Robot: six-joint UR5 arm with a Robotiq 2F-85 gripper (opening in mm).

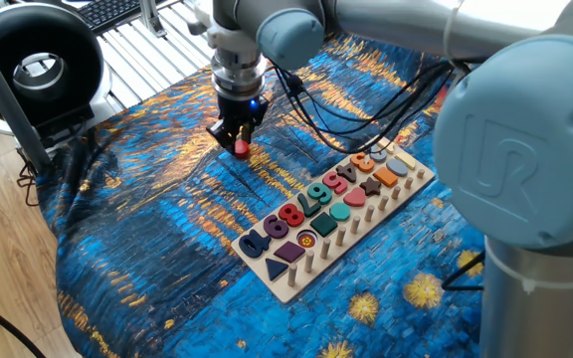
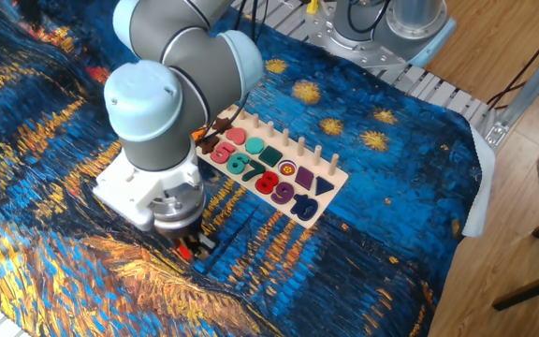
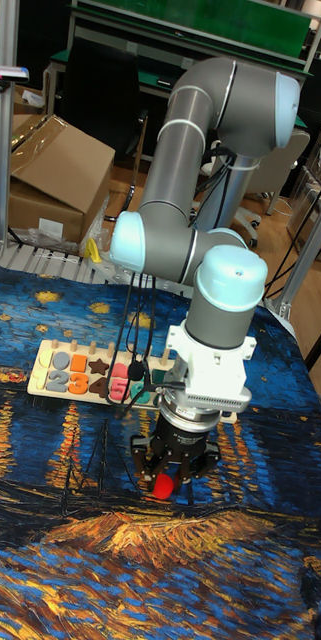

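Note:
A small red piece point(image 1: 241, 151) stands on the patterned cloth, apart from the wooden puzzle board point(image 1: 277, 281). Straight above it, pointing down, is my black gripper point(image 1: 233, 137), its fingers spread to either side of the red piece's top. In exterior view 3 the red piece point(image 3: 163, 487) shows low between the dark fingers of the gripper point(image 3: 176, 471); whether either finger touches it cannot be made out. Exterior view 2 shows only a bit of the red piece point(image 2: 183, 250) beneath the wrist.
The board carries coloured numbers, several shapes and a row of upright pegs point(image 1: 340, 237). Black cables point(image 1: 366, 124) hang from the arm near the board's far end. Bare blue cloth point(image 1: 147, 288) lies left of the board.

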